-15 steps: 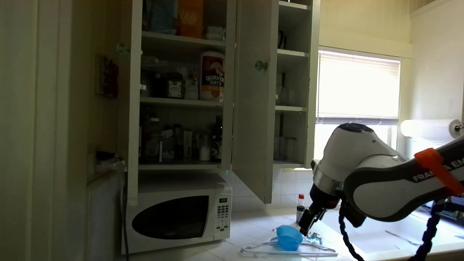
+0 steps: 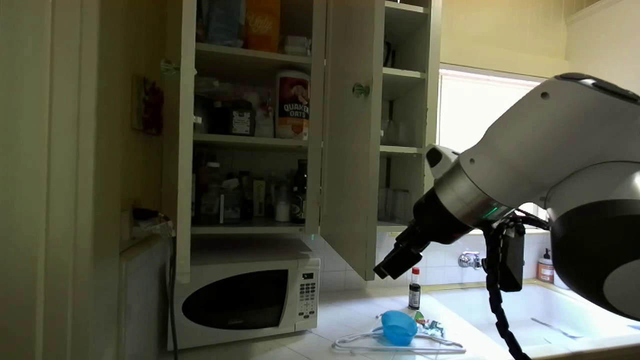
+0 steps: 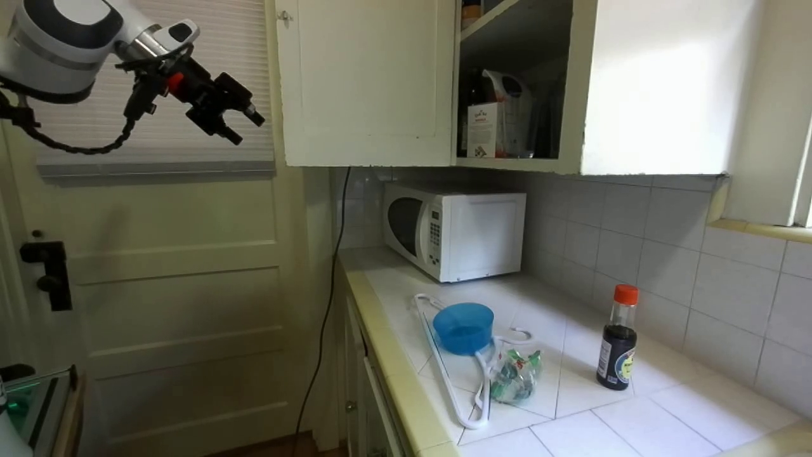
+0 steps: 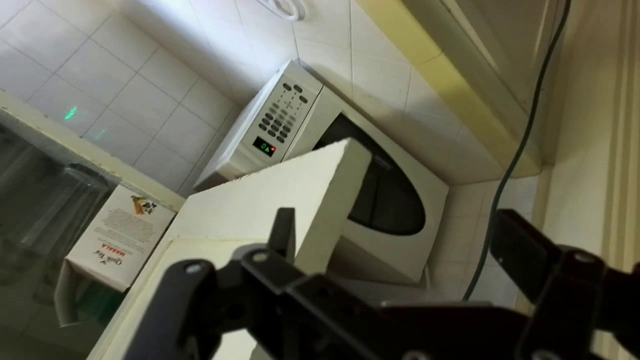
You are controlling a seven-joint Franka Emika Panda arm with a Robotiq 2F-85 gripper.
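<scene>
My gripper (image 3: 253, 131) is raised well above the counter, its two black fingers (image 4: 282, 234) spread wide with nothing between them. In exterior view 1 it appears close to the open cabinet door (image 2: 351, 150), though I cannot tell whether they touch. From the wrist, that door's pale edge (image 4: 342, 198) cuts across in front of the microwave (image 4: 399, 174). On the counter a blue bowl (image 3: 462, 329) rests among white hangers (image 3: 449, 381). A crumpled clear-and-green wrapper (image 3: 516, 378) lies beside it, and a dark sauce bottle with a red cap (image 3: 618, 343) stands upright near the wall.
Open cabinet shelves (image 2: 255, 142) hold an oats canister (image 2: 292, 105) and several jars. A tea box (image 3: 483, 129) sits on another shelf. The sink (image 2: 534, 312) is to the right. A black cable (image 3: 332, 289) hangs by the counter's end. Bare counter surrounds the bottle.
My arm has risen from low over the counter near the bowl and bottle, and its gripper now stands higher and further left, by the cabinet door. The counter objects look unmoved.
</scene>
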